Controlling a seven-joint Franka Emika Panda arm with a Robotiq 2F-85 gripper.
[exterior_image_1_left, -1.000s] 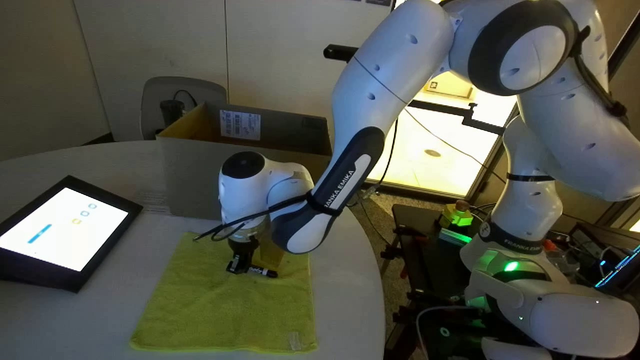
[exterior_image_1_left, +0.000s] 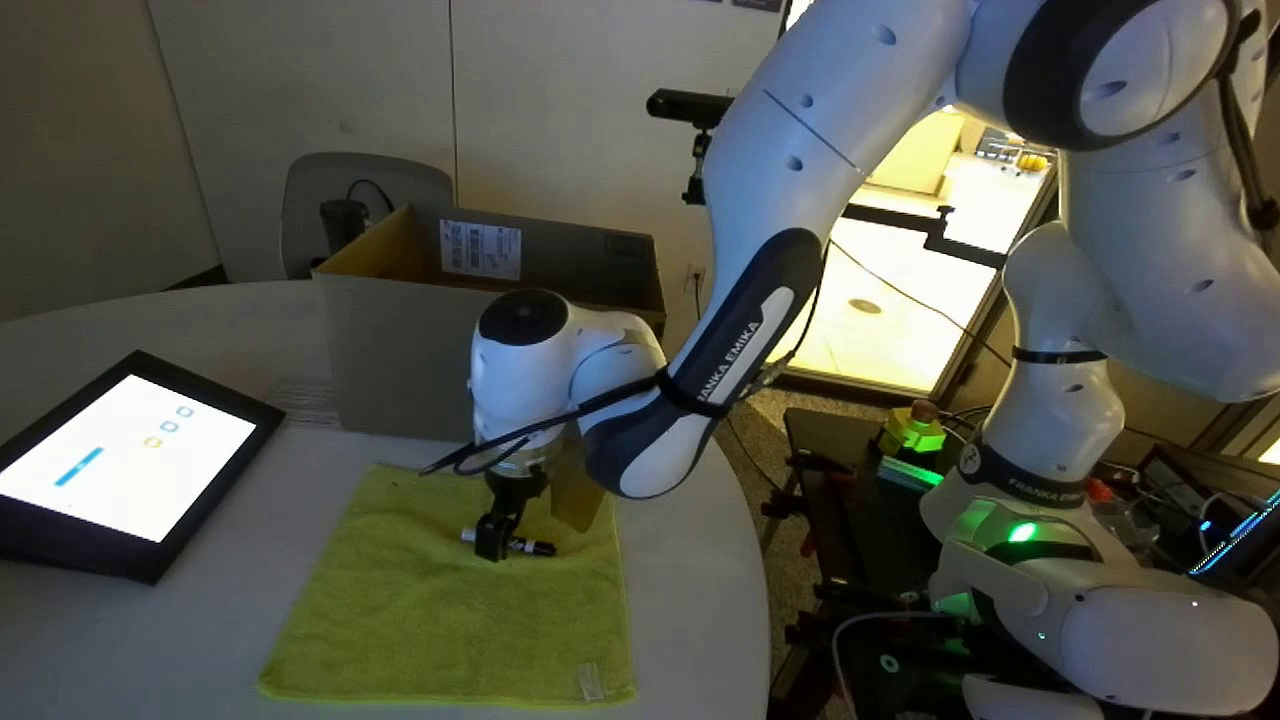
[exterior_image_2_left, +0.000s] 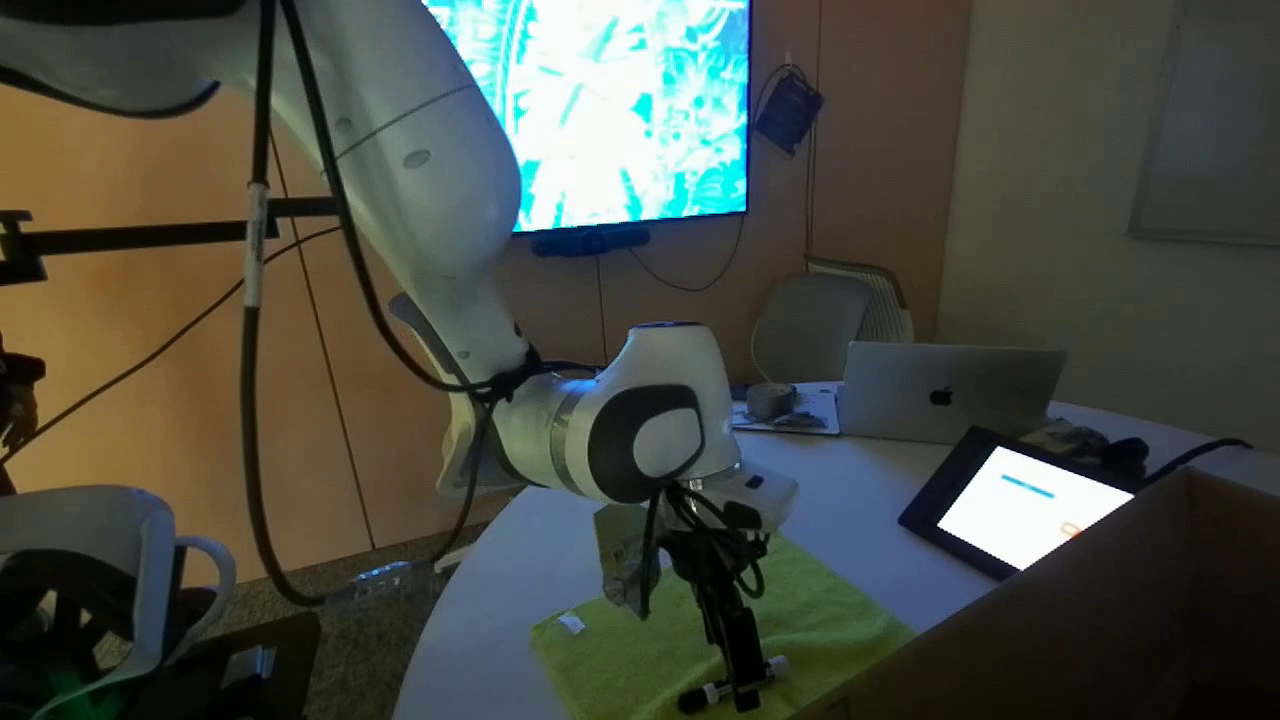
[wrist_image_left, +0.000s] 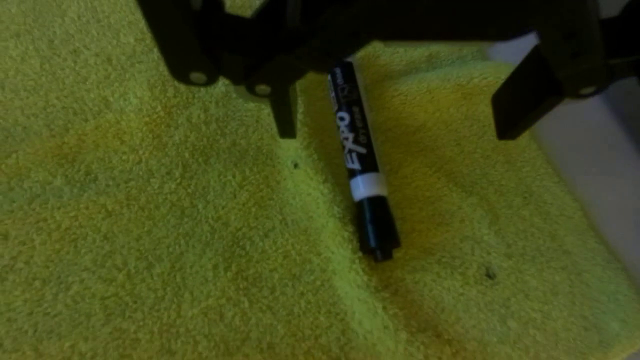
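Observation:
A black EXPO dry-erase marker (wrist_image_left: 363, 141) with a white band lies on a yellow-green towel (wrist_image_left: 180, 240). In the wrist view my gripper stands open, one finger (wrist_image_left: 286, 114) left of the marker and the other (wrist_image_left: 519, 108) farther off to the right. The marker's far end is hidden under the gripper body. From exterior view 1, the gripper (exterior_image_1_left: 494, 546) is low over the marker's middle, with the dark cap (exterior_image_1_left: 536, 548) showing to its right. Exterior view 2 shows the marker (exterior_image_2_left: 696, 700) sticking out on both sides of the gripper (exterior_image_2_left: 744, 690).
An open cardboard box (exterior_image_1_left: 396, 348) stands behind the towel. A tablet with a lit screen (exterior_image_1_left: 132, 456) lies to the left, and a laptop (exterior_image_2_left: 948, 390) is on the table. The towel's front part is clear.
In exterior view 1 the arm has shifted right. The gripper has moved from the marker's left end toward its middle and sits higher. The marker appears to lie in the same place.

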